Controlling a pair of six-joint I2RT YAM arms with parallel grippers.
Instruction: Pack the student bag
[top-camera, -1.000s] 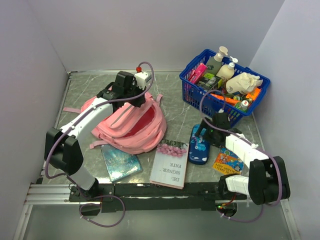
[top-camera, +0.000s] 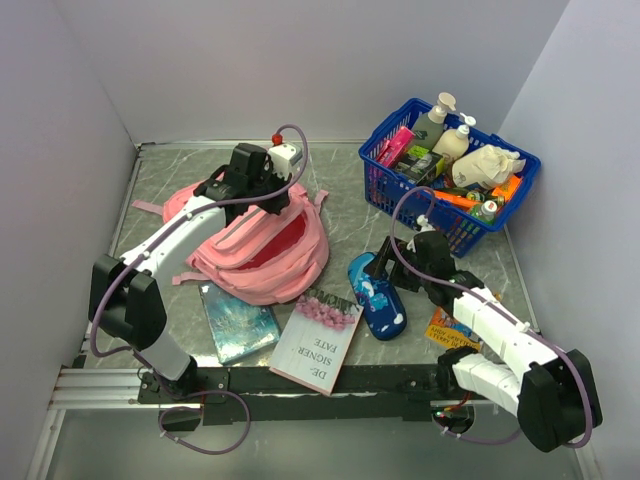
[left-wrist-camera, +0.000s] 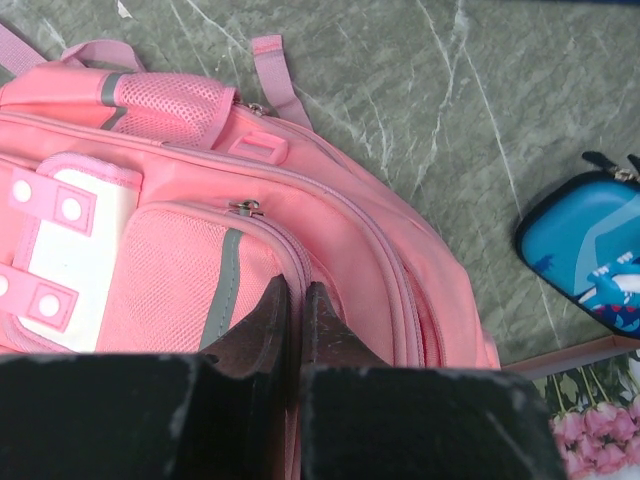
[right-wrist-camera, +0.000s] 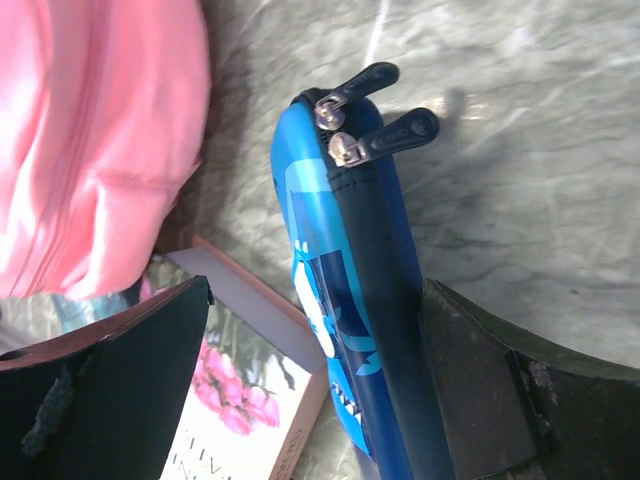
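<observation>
The pink student bag (top-camera: 262, 245) lies on the floor at the left, a dark red opening showing along its side. My left gripper is shut on the piped edge of the bag's front pocket. To the right of the bag is a blue pencil case (top-camera: 380, 305); in the right wrist view the case (right-wrist-camera: 340, 270) stands tilted on its side, zip pulls upward. My right gripper is part open around it, one finger touching or close to its zip side and a gap on the other side. A white book with pink flowers (top-camera: 318, 340) lies beside the case, a teal book (top-camera: 240, 322) below the bag.
A blue basket (top-camera: 378, 185) full of bottles and packets stands at the back right. An orange book (top-camera: 450, 328) lies partly under the right arm. Bare grey floor shows between bag and basket.
The right gripper has moved left, and the pencil case and white book have shifted left with it. The case has turned onto a slant. The left arm holds still; the bag has shifted slightly left.
</observation>
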